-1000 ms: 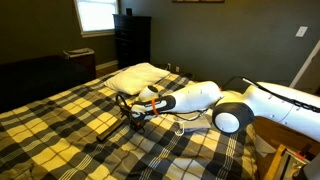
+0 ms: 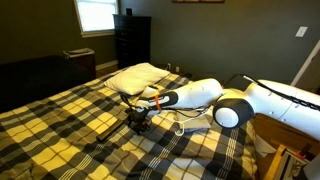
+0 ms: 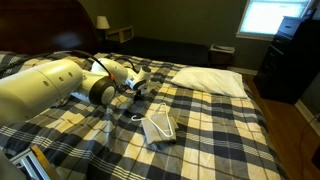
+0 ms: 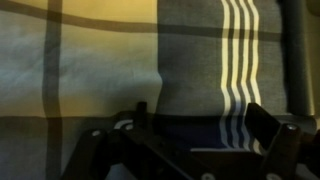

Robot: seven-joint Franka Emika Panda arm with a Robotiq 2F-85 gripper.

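Observation:
My gripper (image 2: pixel 141 123) is low over the plaid blanket (image 2: pixel 60 140), near the middle of the bed; whether it touches the cloth cannot be told. In the wrist view its dark fingers (image 4: pixel 264 126) stand wide apart at the lower edge, with only blanket showing between them. Grey, cream and white-striped cloth (image 4: pixel 238 60) fills most of that view. To the side of the arm lies a pale folded cloth or flat piece (image 3: pixel 160 128) with a white hanger-like outline (image 3: pixel 141 118) on it.
A white pillow (image 2: pixel 138 79) lies toward the far side of the bed. A dark flat object (image 2: pixel 103 128) rests on the blanket beyond the gripper. A dark dresser (image 2: pixel 132 40) stands behind. Much of the blanket is bare.
The gripper end of the arm has shifted slightly toward the right of exterior view 1. The pale piece and the pillow have stayed where they were.

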